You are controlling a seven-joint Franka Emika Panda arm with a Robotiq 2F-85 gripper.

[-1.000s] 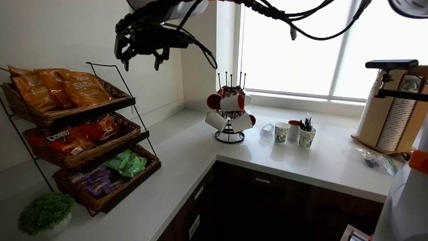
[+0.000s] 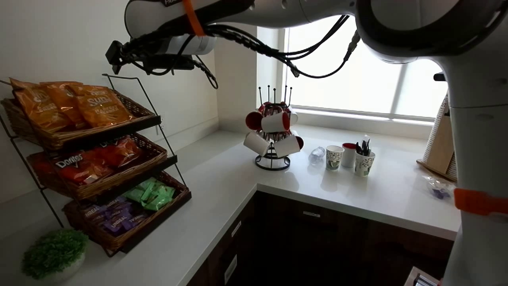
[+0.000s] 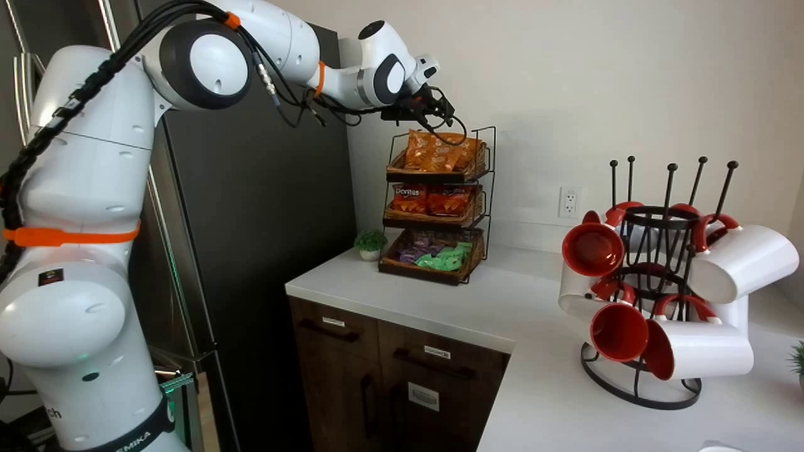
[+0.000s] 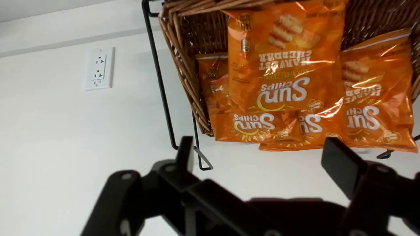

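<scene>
In the wrist view my gripper is open, its two dark fingers wide apart with nothing between them. Ahead of them, orange Sun Chips bags (image 4: 285, 63) fill the top wicker basket (image 4: 181, 67), one lying over the others. The same bags (image 2: 102, 105) show in exterior view 1 on the rack's top tier, with the gripper (image 2: 157, 71) above and behind them; its fingers are hard to make out there. Exterior view 2 has the gripper (image 3: 437, 120) just above the top tier, apart from the bags as far as I can tell.
Lower tiers hold red Doritos bags (image 2: 83, 167), purple packets (image 2: 114, 217) and green packets (image 2: 154, 193). A small plant (image 2: 54, 252) stands beside the rack. The mug stand (image 2: 271, 162) and patterned cups (image 2: 334, 158) are farther along the counter. Clear counter lies between rack and mugs.
In exterior view 1 the arm has swung left and the gripper now hangs closer to the top basket, turned so its fingers no longer show clearly. The bags have not moved.
</scene>
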